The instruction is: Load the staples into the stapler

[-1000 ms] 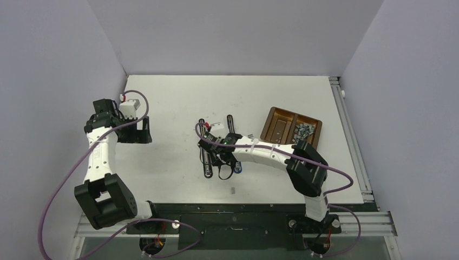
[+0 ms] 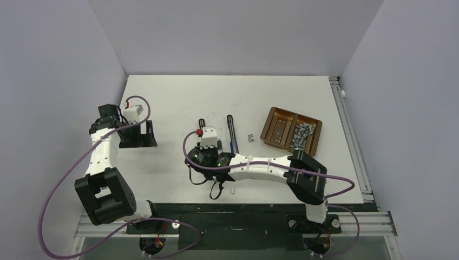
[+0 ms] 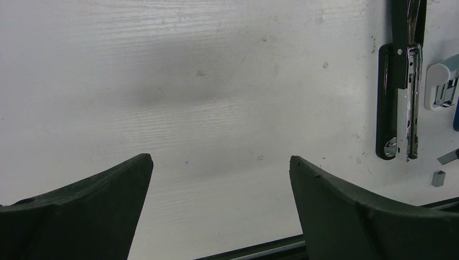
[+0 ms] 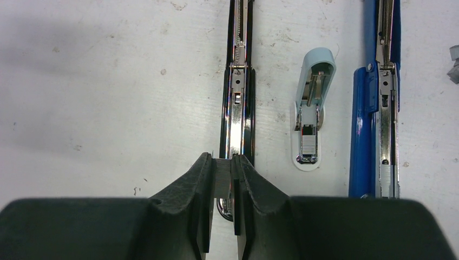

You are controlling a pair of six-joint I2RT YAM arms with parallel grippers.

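My right gripper is shut on a small grey strip of staples, held over the front part of the open black stapler; whether it touches the channel I cannot tell. Right of that stand a small open pale-blue-and-white stapler and a long open blue stapler. In the top view my right arm hides much of them. My left gripper is open over bare table at the left, with nothing between its fingers; the black stapler is at the right of its view.
A brown two-part tray with many grey pieces sits at the right. Small loose grey pieces lie beside the blue stapler, and another near the front edge. The back and left of the table are clear.
My right gripper has moved left and toward the front over the black stapler over the last second. The left arm has shifted slightly right and forward.
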